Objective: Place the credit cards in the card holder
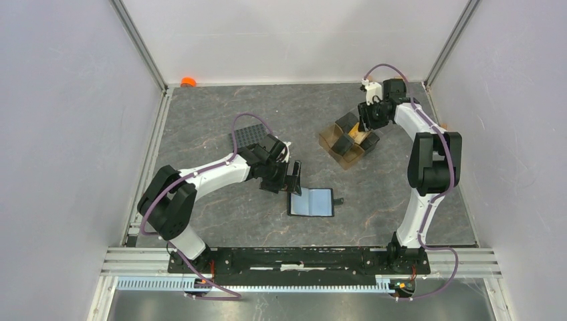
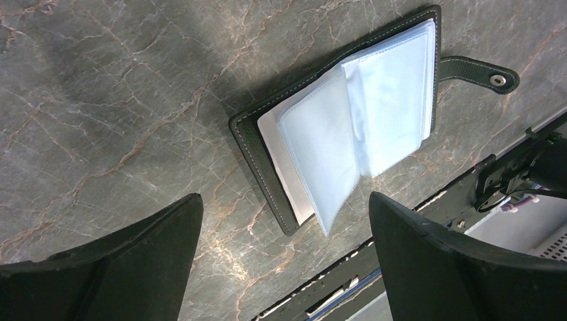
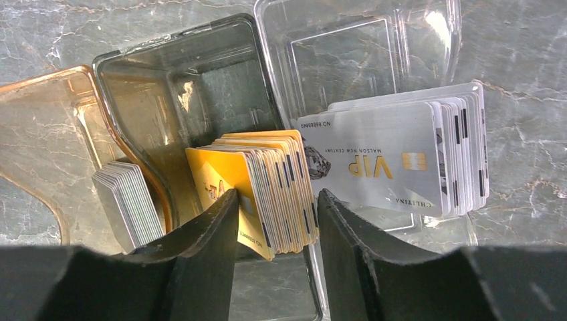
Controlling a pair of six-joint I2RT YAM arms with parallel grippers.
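The dark card holder (image 2: 254, 144) lies spread out with pale clear sleeves (image 2: 334, 120), below and to the right of my left gripper (image 1: 294, 180) in the top view. That gripper is open and empty, its fingers (image 2: 154, 247) wide apart. In the right wrist view, a yellow card stack (image 3: 284, 194) leans in a dark compartment. My right gripper is over it with fingers apart, one on each side of the stack. Whether they press on the cards cannot be told. Silver VIP cards (image 3: 381, 154) and a grey card stack (image 3: 130, 204) sit in neighbouring compartments.
The joined compartments form an organiser, with a clear bin (image 3: 341, 40) and an amber bin (image 3: 40, 134). In the top view, a dark ridged pad (image 1: 249, 136) lies beyond the left arm. An orange item (image 1: 188, 81) sits at the back left. The card holder lies near the table's middle.
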